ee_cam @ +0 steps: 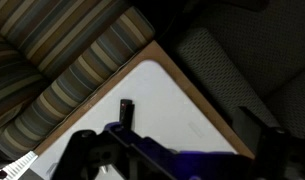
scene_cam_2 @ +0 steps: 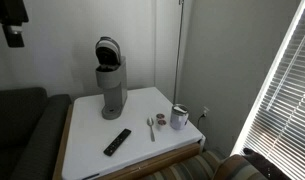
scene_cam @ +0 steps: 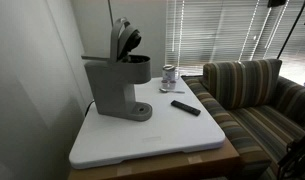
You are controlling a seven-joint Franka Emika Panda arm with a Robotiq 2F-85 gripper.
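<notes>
A grey pod coffee maker [scene_cam: 114, 88] stands on the white tabletop [scene_cam: 152, 137], its lid raised in both exterior views. A black remote [scene_cam_2: 118, 142] lies in front of it. To the right are a spoon [scene_cam_2: 151, 130], two small pods [scene_cam_2: 161, 120] and a light, printed mug or can [scene_cam_2: 179, 117]. Above the table's left side, part of my dark gripper [scene_cam_2: 13, 34] shows at the upper left of exterior view 2, clear of these objects. In the dark wrist view my gripper appears open, its fingers apart with bare tabletop between them.
A striped couch [scene_cam: 254, 100] borders one side of the table, and a dark sofa [scene_cam_2: 27, 130] is on another. Walls and window blinds [scene_cam: 207, 35] stand behind. The front part of the tabletop is largely clear.
</notes>
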